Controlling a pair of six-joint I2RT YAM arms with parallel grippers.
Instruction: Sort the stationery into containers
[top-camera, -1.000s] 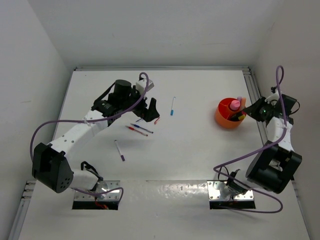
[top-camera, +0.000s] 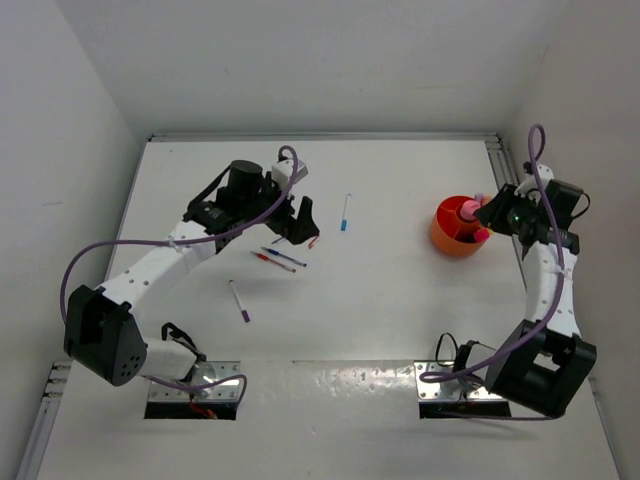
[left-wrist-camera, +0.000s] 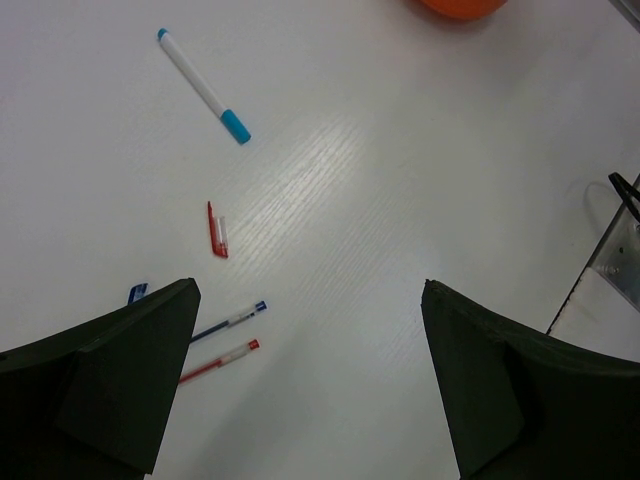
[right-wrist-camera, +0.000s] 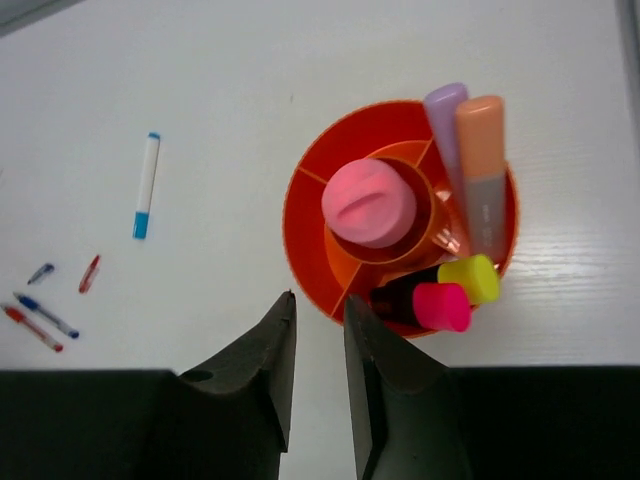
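An orange divided container (top-camera: 447, 241) sits at the right of the table, holding a pink-capped item (right-wrist-camera: 368, 205), purple and peach markers (right-wrist-camera: 481, 135), and pink and yellow-ended ones. My right gripper hangs over it, fingers apart with nothing seen between them. My left gripper stands open over the middle-left. Loose below it lie a blue-capped white marker (left-wrist-camera: 195, 75), a small red piece (left-wrist-camera: 220, 240), a blue pen (left-wrist-camera: 232, 321) and a red pen (left-wrist-camera: 215, 362).
A white marker with dark cap (top-camera: 238, 301) lies front left. The table's centre front and back are clear; walls surround it.
The right arm has shifted left and its forearm has swung toward the front, with the gripper at the container's right. The left arm has not moved.
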